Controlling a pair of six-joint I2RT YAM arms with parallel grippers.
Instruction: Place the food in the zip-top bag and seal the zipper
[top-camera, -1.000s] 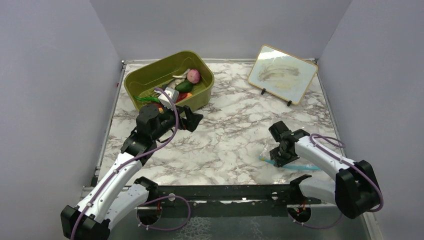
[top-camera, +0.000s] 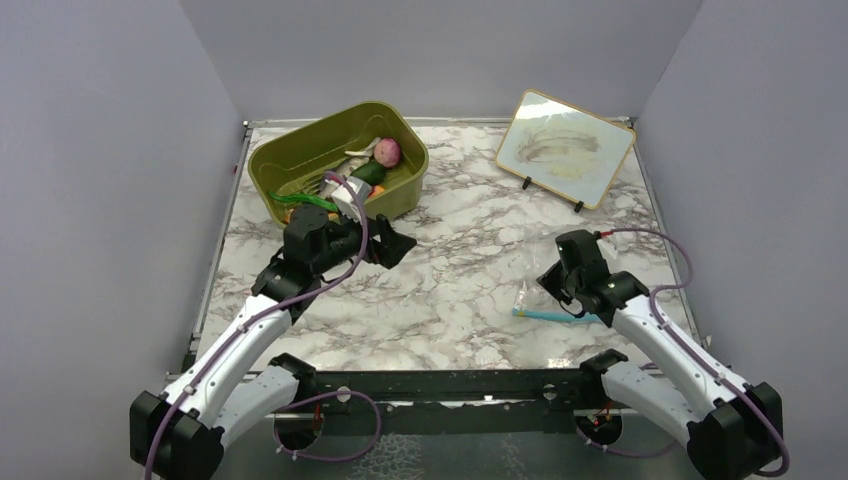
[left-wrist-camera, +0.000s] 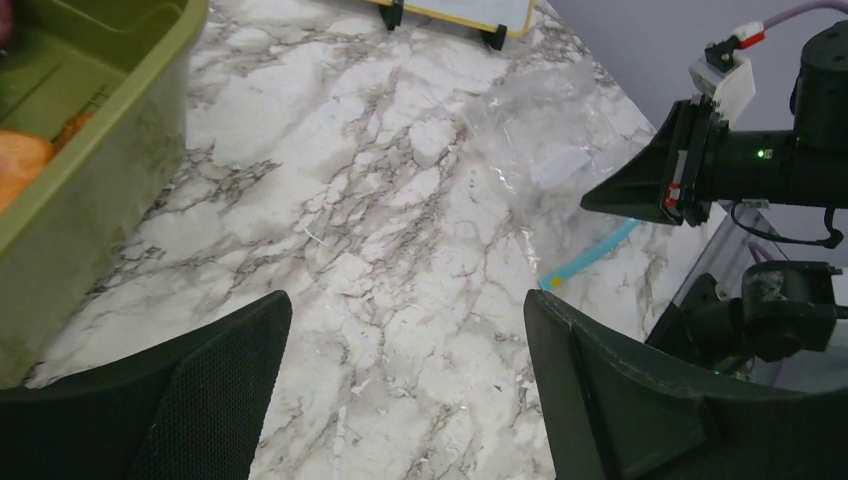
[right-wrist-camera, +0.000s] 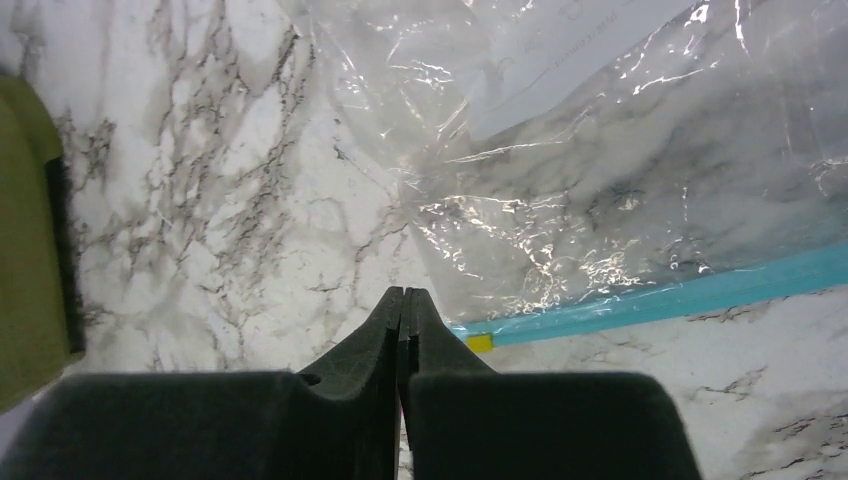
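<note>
A clear zip-top bag (right-wrist-camera: 600, 180) lies flat and empty on the marble table, its blue zipper edge (right-wrist-camera: 660, 306) toward the robot and a yellow tab (right-wrist-camera: 480, 343) at the edge's left end. My right gripper is shut above it, fingertips bare and together, the zipper edge outside them. In the top view, the right gripper (top-camera: 548, 290) covers part of the bag. My left gripper stands open over bare table beside the green bin (top-camera: 300, 145), nothing between its fingers. In the bin lie a purple onion-like food (top-camera: 387, 152), an avocado (top-camera: 369, 173) and a green pepper (top-camera: 303, 201).
A whiteboard (top-camera: 565, 148) on small black feet stands at the back right. Bare marble (top-camera: 460, 230) stretches between the bin and the bag. Grey walls close in the back and both sides.
The fingers of my right gripper closed at the bag's blue zipper edge but didn't catch hold of it. My right gripper has moved away from the zipper edge, turning. My left gripper has moved slightly right, staying open.
</note>
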